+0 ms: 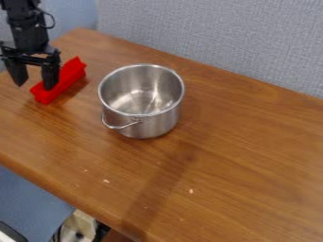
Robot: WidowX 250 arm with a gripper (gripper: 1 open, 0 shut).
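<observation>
A black gripper (pixel 34 72) hangs at the upper left, open, its fingers spread over the near-left part of a red block (pixel 60 79) that lies on the wooden table. Whether the fingers touch the block is not clear. To the right of the block stands a steel pot (pixel 142 99) with a wire handle at its front left, apart from the gripper.
The wooden table (pixel 233 170) is clear to the right of the pot and in front of it. A grey textured wall (pixel 228 38) runs along the back. The table's front edge is at the lower left, with blue floor beyond.
</observation>
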